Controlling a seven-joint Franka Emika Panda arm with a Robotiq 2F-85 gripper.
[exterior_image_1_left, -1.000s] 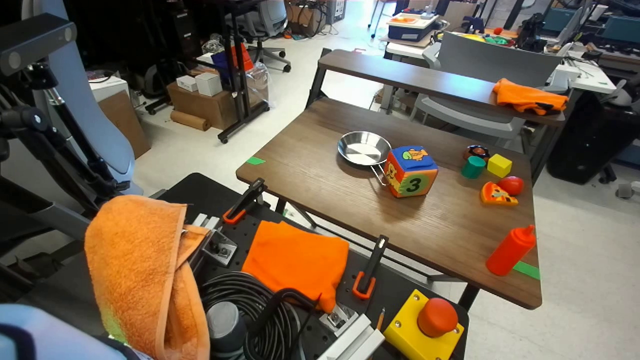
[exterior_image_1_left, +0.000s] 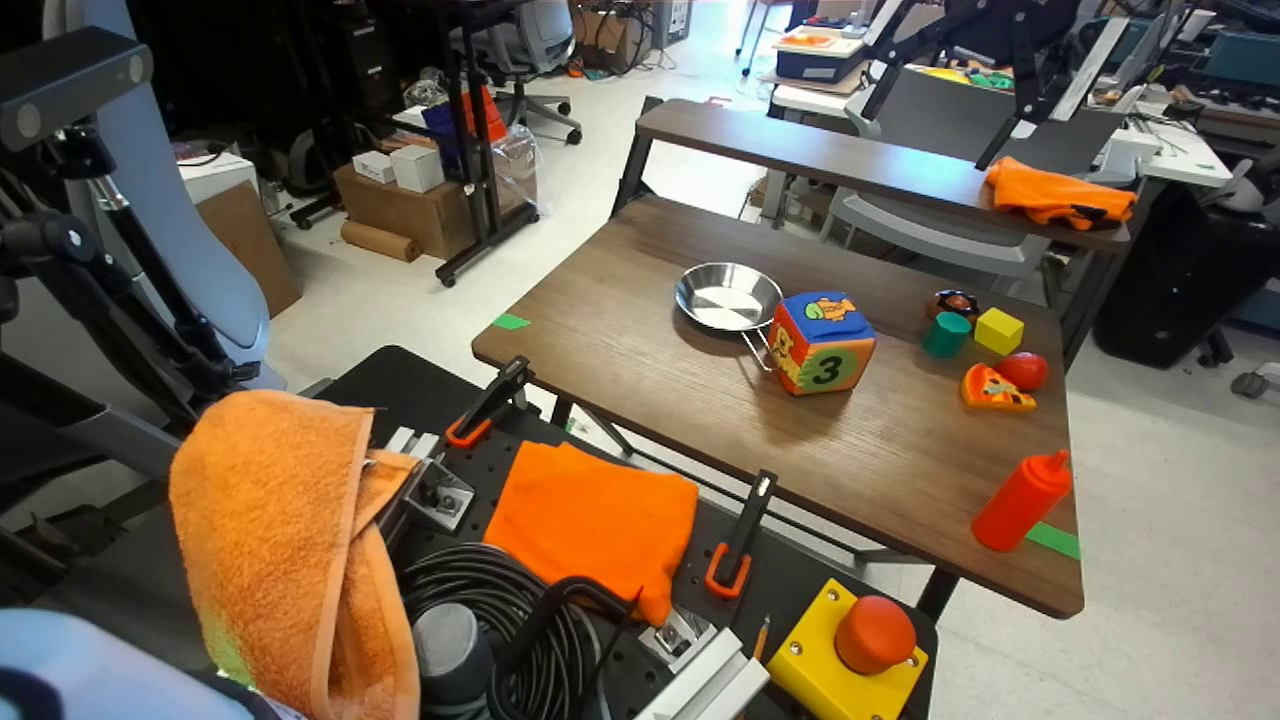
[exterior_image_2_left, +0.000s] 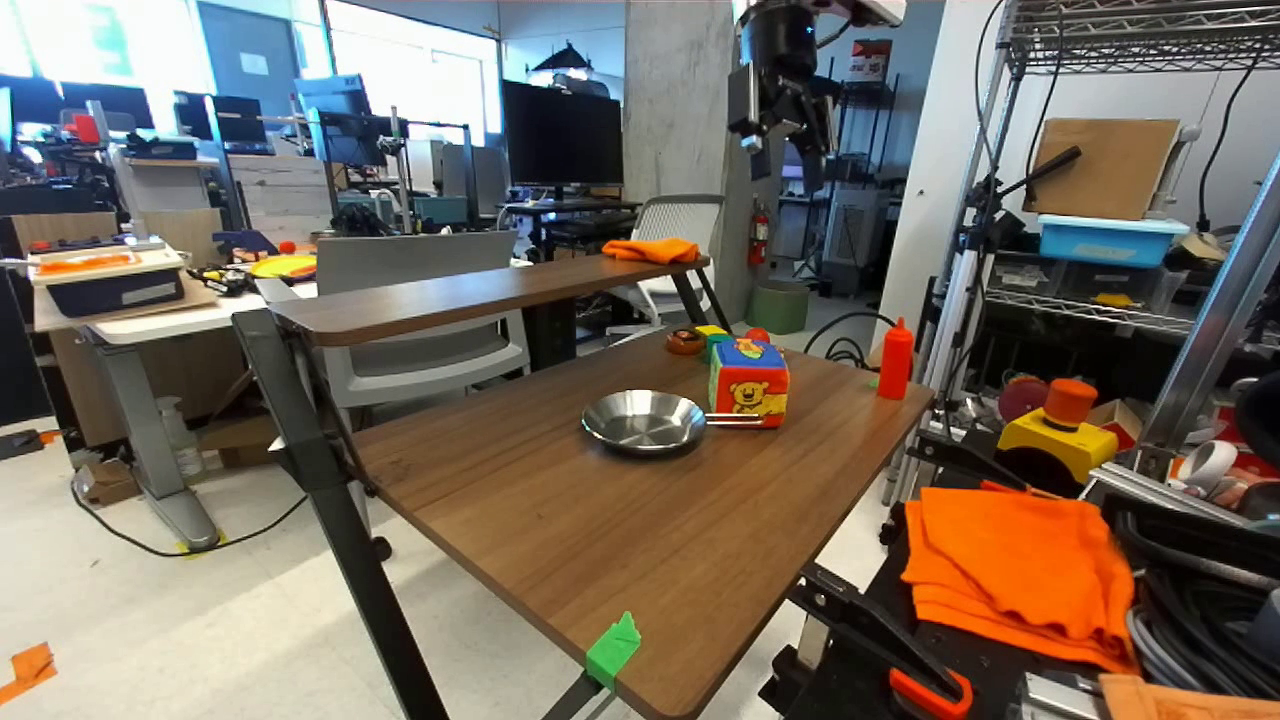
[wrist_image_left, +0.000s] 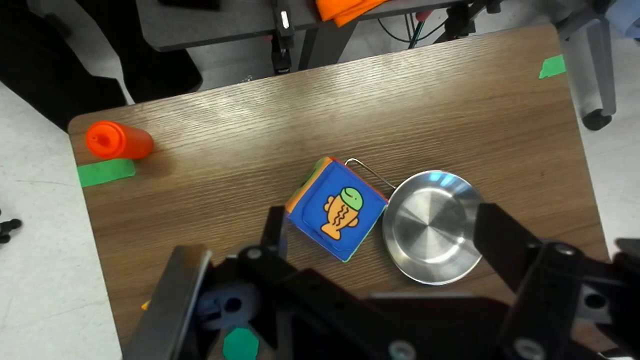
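Note:
High above the table, my gripper (exterior_image_2_left: 786, 170) hangs open with its fingers spread wide and nothing between them. In the wrist view, the gap of the gripper frames a soft picture cube (wrist_image_left: 340, 210) and a steel pan (wrist_image_left: 429, 228), both well below on the tabletop. The pan (exterior_image_1_left: 727, 298) is empty, and its wire handle reaches to the cube (exterior_image_1_left: 823, 346), which partly hides it. Toward one end of the table stands a red squeeze bottle (exterior_image_1_left: 1022, 502). A green cylinder (exterior_image_1_left: 947, 335), a yellow block (exterior_image_1_left: 998, 331), a red ball (exterior_image_1_left: 1023, 371) and a toy pizza slice (exterior_image_1_left: 997, 388) are grouped together.
A raised shelf (exterior_image_1_left: 816, 156) runs along the table's far side, with an orange cloth (exterior_image_1_left: 1056, 192) on it. A black cart with clamps (exterior_image_1_left: 744, 534) and a yellow stop-button box (exterior_image_1_left: 846, 658) borders the near side. Bare tabletop surrounds the pan and cube.
My gripper has come into sight at the upper right of exterior view 1, where it was absent before. The objects on the table have not moved.

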